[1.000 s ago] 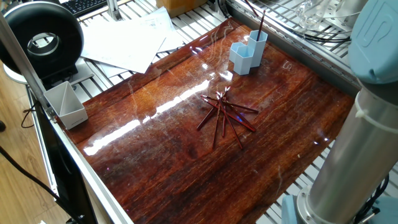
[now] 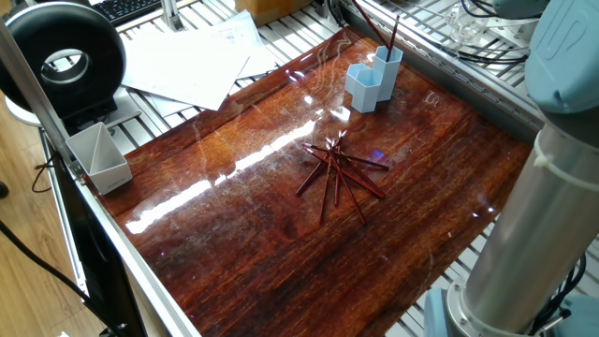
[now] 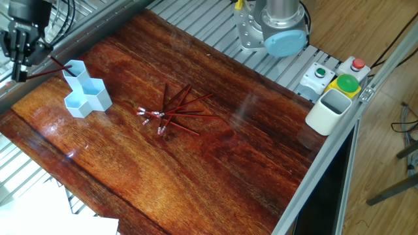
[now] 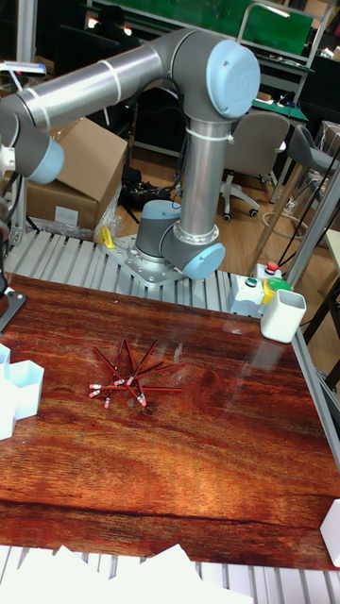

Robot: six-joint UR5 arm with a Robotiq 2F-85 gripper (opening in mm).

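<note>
In exterior view 2 my gripper (image 3: pixel 20 73) is at the upper left, shut on a dark red pencil (image 3: pixel 44 74). This pencil slants from the fingers toward the light-blue hexagonal holder (image 3: pixel 80 104). Exterior view 1 shows the held pencil (image 2: pixel 369 21) reaching down to the mouth of the holder's tall cell; whether its tip is inside, I cannot tell. Another pencil (image 2: pixel 393 36) already leans in that cell. A loose pile of several red pencils (image 2: pixel 339 173) lies fanned out on the wooden board. The gripper itself is outside exterior view 1.
A white cup (image 3: pixel 328 112) stands at the board's edge beside the button boxes (image 3: pixel 346 83). Another white container (image 2: pixel 99 159) sits at the opposite edge. Papers (image 2: pixel 192 61) lie beyond the board (image 2: pixel 234 253), which has wide bare areas around the pencils.
The held pencil has come lower and farther into exterior view 1, toward the tall cell. The arm's blue joint has turned and shifted slightly. Pile and holder have stayed put.
</note>
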